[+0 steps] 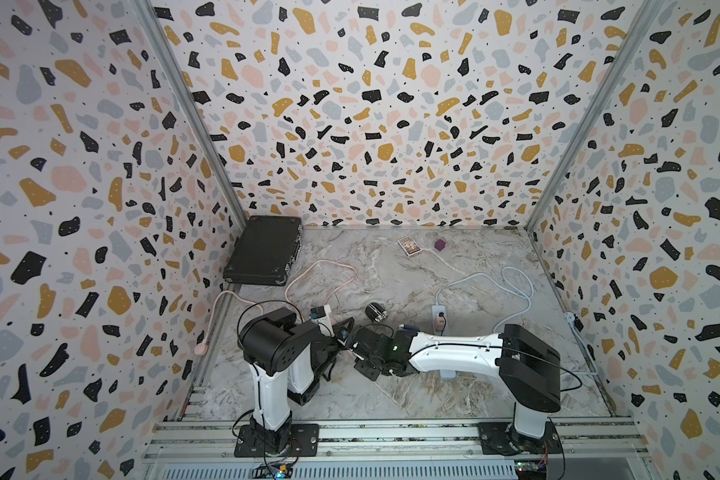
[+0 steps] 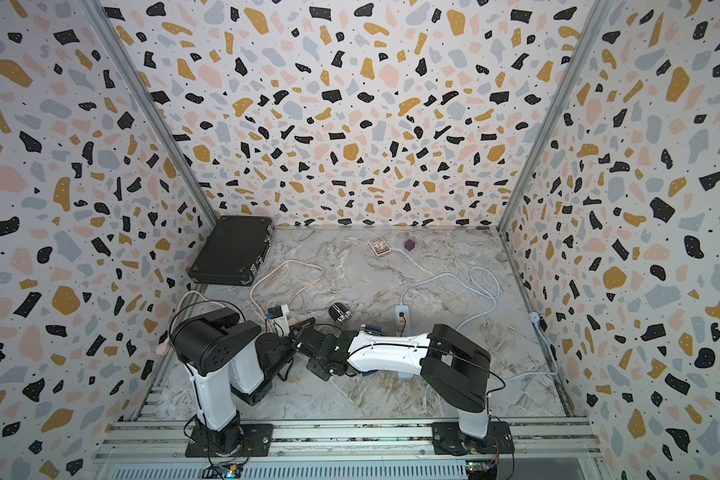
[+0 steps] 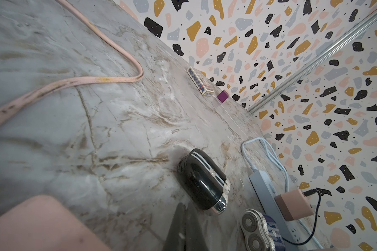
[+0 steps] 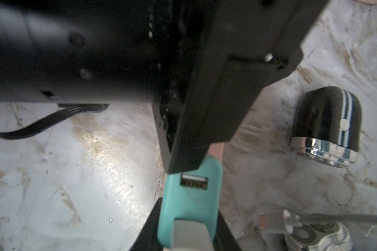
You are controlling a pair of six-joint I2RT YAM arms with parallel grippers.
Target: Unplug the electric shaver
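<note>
The electric shaver [image 3: 255, 234], with round heads and a blue body, lies near the light-blue power strip [image 3: 276, 209]. In the right wrist view, a grey cable [image 4: 347, 219] crosses above the shaver [image 4: 318, 238]. A teal adapter [image 4: 192, 200] with a USB port sits over a pink strip [image 4: 216, 151], a white plug [image 4: 191, 234] at its near end. My right gripper has fingers on both sides of the adapter; whether they grip it is unclear. My left gripper is shut, nothing showing between its fingers, and its dark body hangs over the adapter's far end.
A black rounded object with a chrome rim [image 4: 326, 125] lies beside the pink strip. On the power strip is a pink adapter [image 3: 294, 204] with a black cable. A black case [image 1: 264, 249] stands back left; the table's back middle is mostly free.
</note>
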